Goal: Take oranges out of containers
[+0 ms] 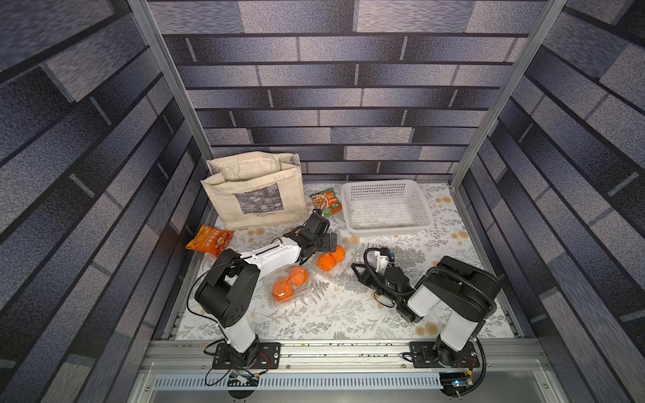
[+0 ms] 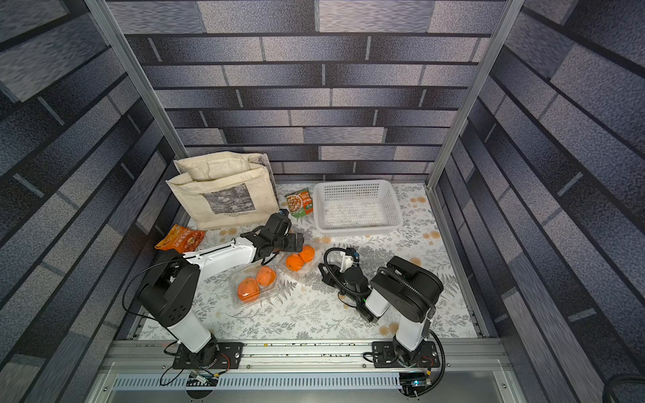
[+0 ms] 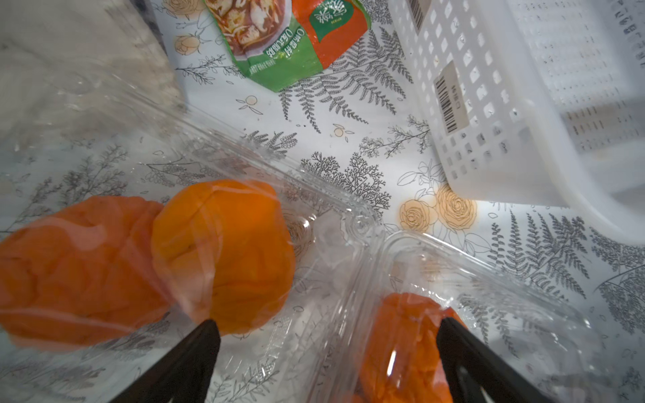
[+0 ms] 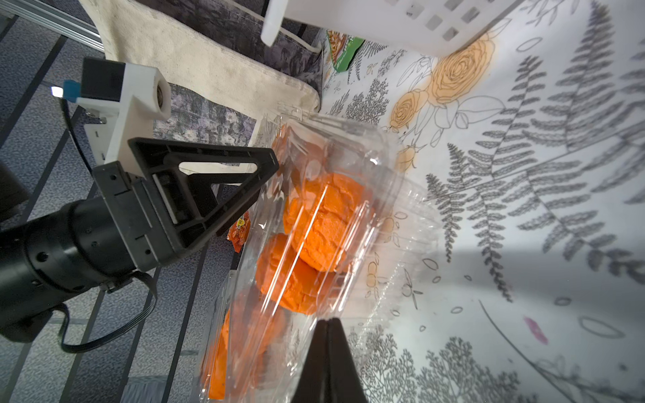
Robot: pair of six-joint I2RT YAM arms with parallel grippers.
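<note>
Clear clamshell containers hold oranges: one (image 1: 291,284) at front left, another (image 1: 330,260) at centre. In the left wrist view, an orange (image 3: 221,255) sits under clear plastic beside a second container holding an orange (image 3: 403,342). My left gripper hovers over them, open and empty. My right gripper is shut beside the centre container, low over the table, with nothing seen between its fingers.
A white basket (image 1: 386,207) stands at back right, a canvas bag (image 1: 258,194) at back left. Snack packets (image 1: 325,201) (image 2: 180,238) lie beside the bag. The table's right side is otherwise clear.
</note>
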